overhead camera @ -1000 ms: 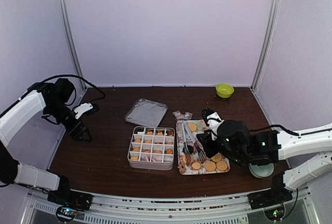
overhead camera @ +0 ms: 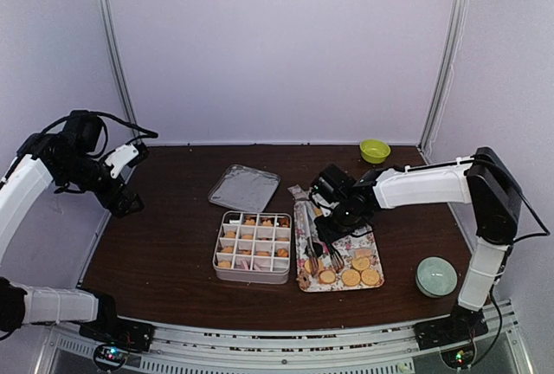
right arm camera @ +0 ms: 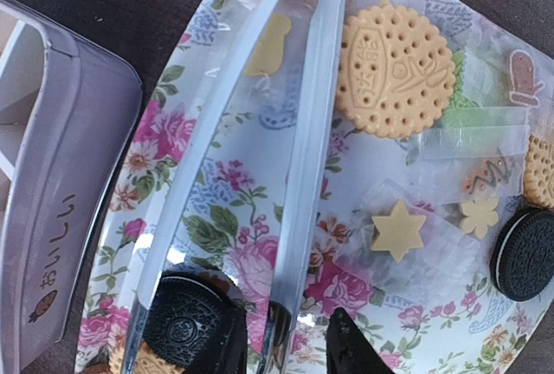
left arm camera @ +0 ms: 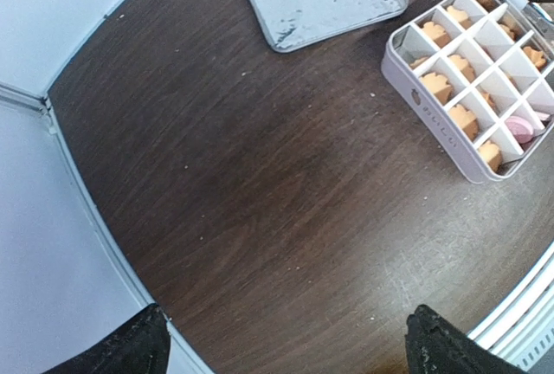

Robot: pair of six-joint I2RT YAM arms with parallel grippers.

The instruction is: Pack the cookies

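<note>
A flower-patterned tray [right arm camera: 247, 257] carries the cookies, including a round biscuit [right arm camera: 395, 69], a star cookie [right arm camera: 398, 231] and dark sandwich cookies [right arm camera: 525, 254]. On it lie metal tongs [right arm camera: 312, 119], both arms pointing toward the bottom of the right wrist view. My right gripper is low over the tray, fingers parted, with one tong arm running between them; contact cannot be made out. A compartment box [left arm camera: 474, 84] left of the tray holds cookies in many of its cells. Far to the left, my left gripper hangs open and empty above bare table.
Behind the box lies a clear lid [overhead camera: 245, 189]. A green bowl [overhead camera: 375, 151] stands at the back right, a pale bowl [overhead camera: 436, 277] at the front right. The table's left side is clear. The box wall [right arm camera: 91, 140] stands close beside the tray.
My right arm has swung from the tray's right side to over the tongs, and lowered a little. The left arm has shifted slightly up and left in the top view.
</note>
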